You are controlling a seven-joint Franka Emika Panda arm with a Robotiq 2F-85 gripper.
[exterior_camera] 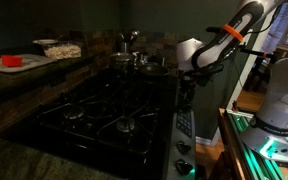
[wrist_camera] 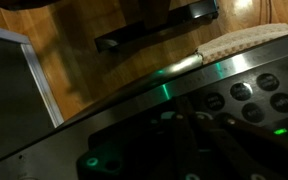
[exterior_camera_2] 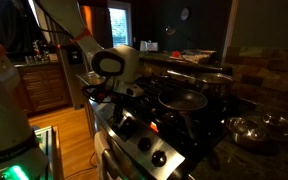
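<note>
My gripper (exterior_camera: 186,102) is low at the stove's right edge, toward the back, dark and small in exterior view 1. It looks shut, and nothing shows between its fingers, though shadow hides much of them. In exterior view 2 the white arm (exterior_camera_2: 112,65) reaches down to the stove's front control panel (exterior_camera_2: 144,146). The wrist view looks down on a metal edge (wrist_camera: 134,97), with wood floor beyond it and a dark bar-shaped handle (wrist_camera: 156,27). A pale cloth or mat (wrist_camera: 246,40) lies along that edge.
A dark pan (exterior_camera_2: 183,101) sits on the stove, and a shiny metal pot (exterior_camera_2: 251,132) is beside it. Black burner grates (exterior_camera: 124,124) cover the cooktop. A red item (exterior_camera: 11,60) rests on a white tray at the back left. Floor in front looks open.
</note>
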